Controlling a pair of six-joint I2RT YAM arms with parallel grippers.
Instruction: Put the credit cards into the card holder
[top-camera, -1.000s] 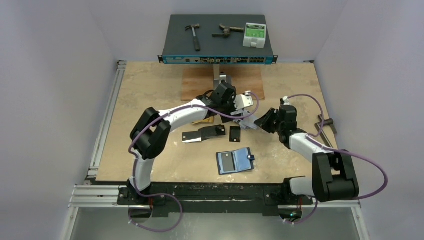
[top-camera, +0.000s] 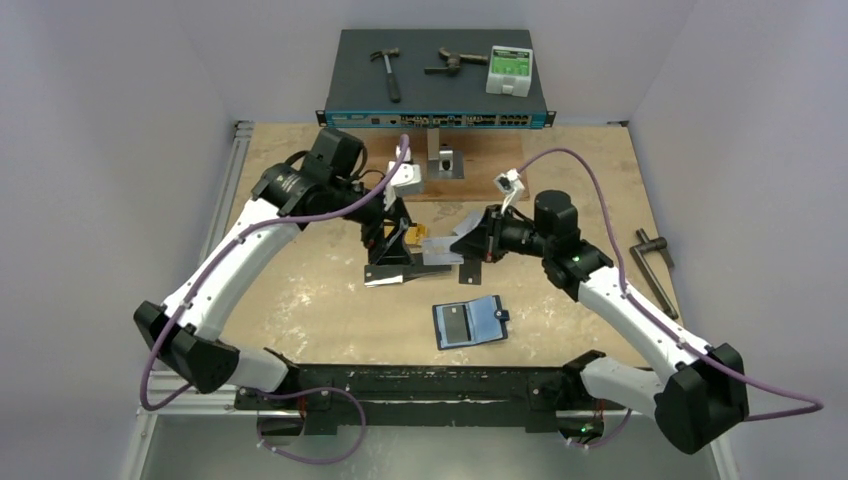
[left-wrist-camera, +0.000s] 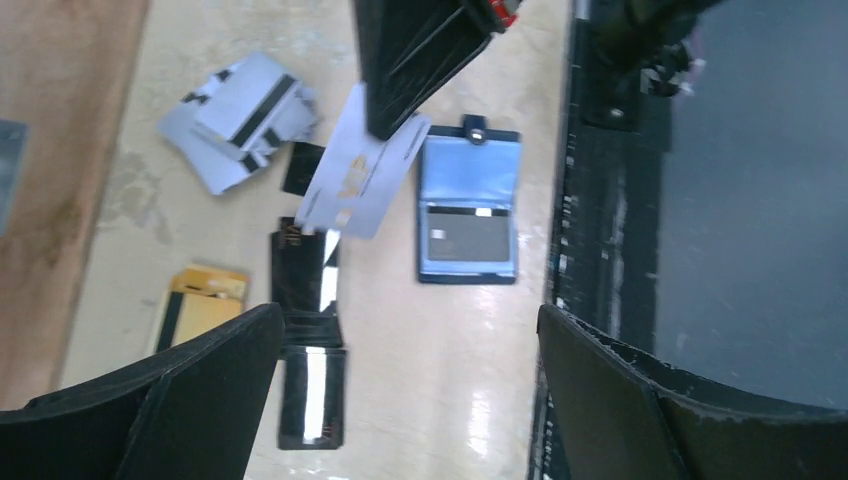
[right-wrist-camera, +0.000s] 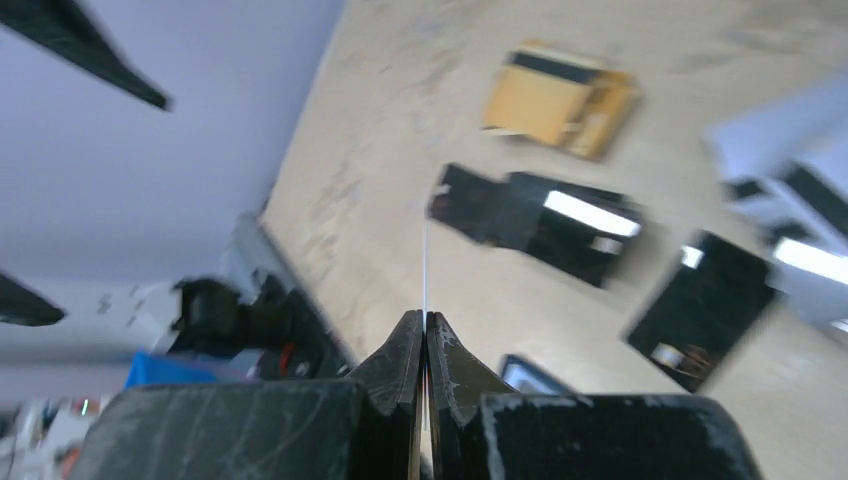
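A thin white card is pinched in my right gripper (top-camera: 478, 247), which is shut on it; in the right wrist view the card (right-wrist-camera: 424, 265) appears edge-on between the fingertips. My left gripper is open and empty above the table, its fingers wide apart. The blue card holder (top-camera: 487, 320) lies opened flat near the front, with a grey card (left-wrist-camera: 468, 236) in one side. White cards (left-wrist-camera: 250, 110) lie in a loose pile, partly hidden from above. Black cards (left-wrist-camera: 298, 275) form a row, gold cards (left-wrist-camera: 205, 300) lie beside it, and a single black card (right-wrist-camera: 705, 310) lies apart.
Behind the work area a wooden board (top-camera: 500, 160) bears a metal bracket. A dark rack unit (top-camera: 420, 95) stands at the back with hammers and a box (top-camera: 510, 70). Tools (top-camera: 655, 270) lie at the right edge. The table's left front is clear.
My right gripper has moved left with the white card, over the middle of the table. The left arm has swung left and appears raised, away from the white pile.
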